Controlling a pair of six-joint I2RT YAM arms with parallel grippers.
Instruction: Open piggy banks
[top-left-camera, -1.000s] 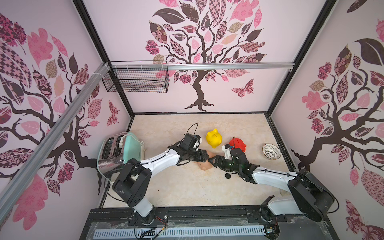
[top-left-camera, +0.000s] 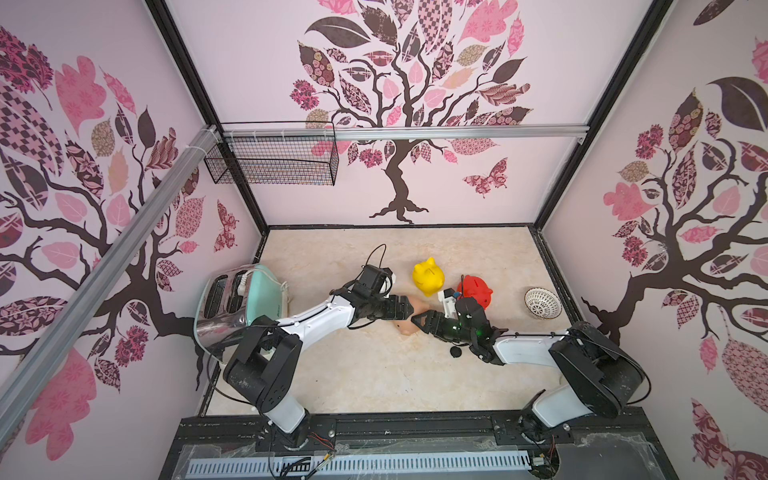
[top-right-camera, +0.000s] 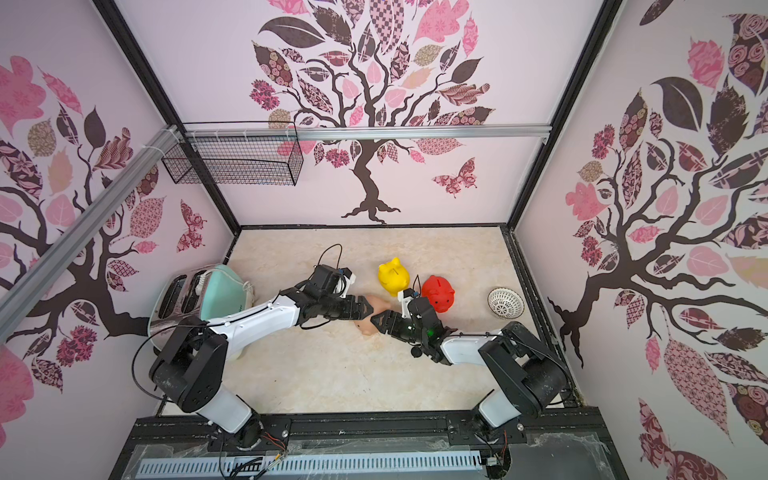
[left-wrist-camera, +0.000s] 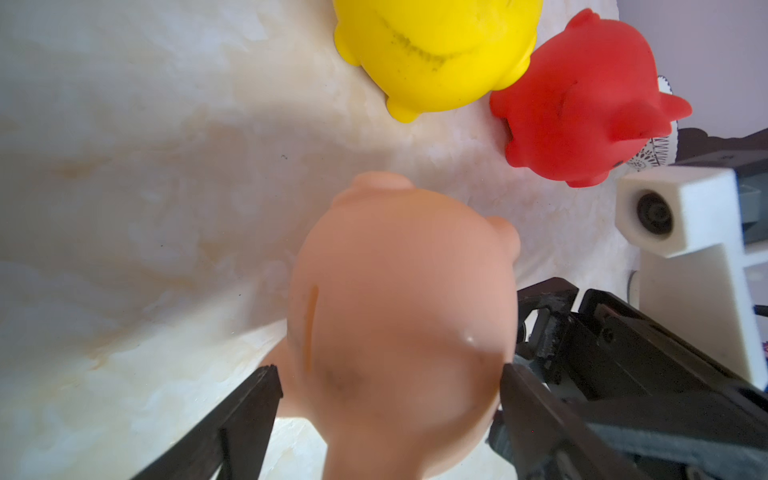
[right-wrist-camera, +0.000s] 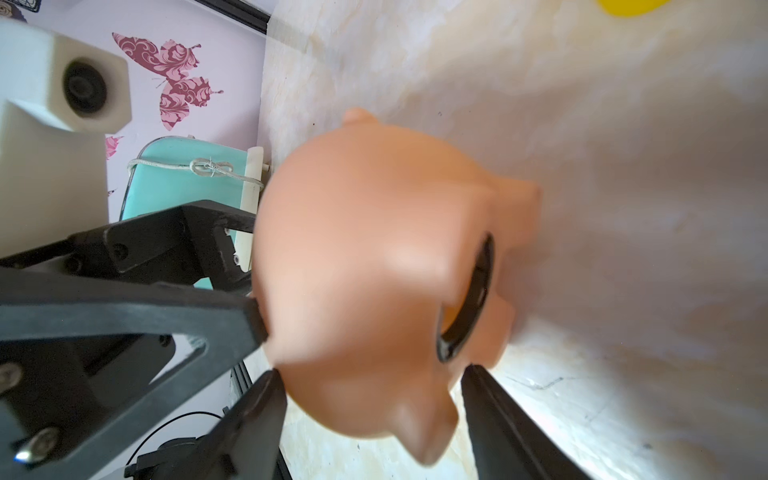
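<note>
Between both grippers is a peach piggy bank (left-wrist-camera: 400, 304), with a coin slot in the left wrist view and a dark-rimmed opening in the right wrist view. My left gripper (top-left-camera: 397, 309) stands open around it, fingers close beside its body. My right gripper (top-left-camera: 428, 323) is part open at its other side, fingers at the piggy's body; whether it grips is unclear. A yellow piggy bank (top-left-camera: 429, 277) and a red piggy bank (left-wrist-camera: 576, 96) lie just behind.
A mint toaster-like appliance (top-left-camera: 264, 296) stands at the left edge, a white patterned bowl (top-left-camera: 542, 302) at the right. A small black disc (top-left-camera: 456, 351) lies below the right gripper. The back and front-left of the surface are clear.
My right gripper has edged leftward toward the peach piggy bank. My left gripper has shifted slightly left.
</note>
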